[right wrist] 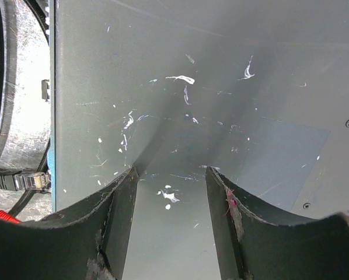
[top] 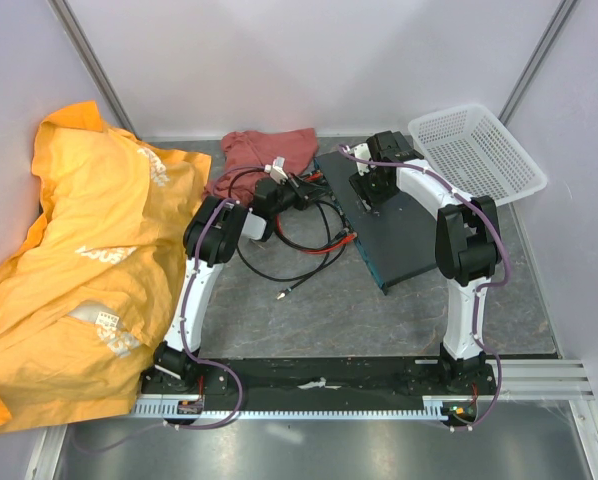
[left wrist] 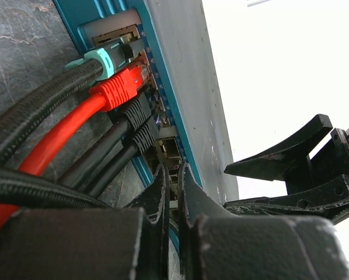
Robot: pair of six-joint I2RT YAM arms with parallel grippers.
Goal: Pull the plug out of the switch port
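Note:
The grey switch (top: pixel 399 235) lies at an angle, its teal port side facing left. In the left wrist view a teal-collared plug (left wrist: pixel 107 58), a red plug (left wrist: pixel 116 88) and two black plugs (left wrist: pixel 140 119) sit along the ports. My left gripper is at the port row beyond them, its fingers close together with a narrow dark gap. Whether they pinch anything is hidden. In the right wrist view my right gripper is open above the switch's top with nothing between its fingers. Beside the switch edge, a clear-tipped black plug (right wrist: pixel 31 181) lies outside the ports.
Another loose cable end (top: pixel 283 294) lies on the grey table, with looped cables (top: pixel 304 275) behind it. A red cloth (top: pixel 269 150) is at the back, a white basket (top: pixel 479 155) at back right, an orange cloth (top: pixel 89 270) on the left. The front table is clear.

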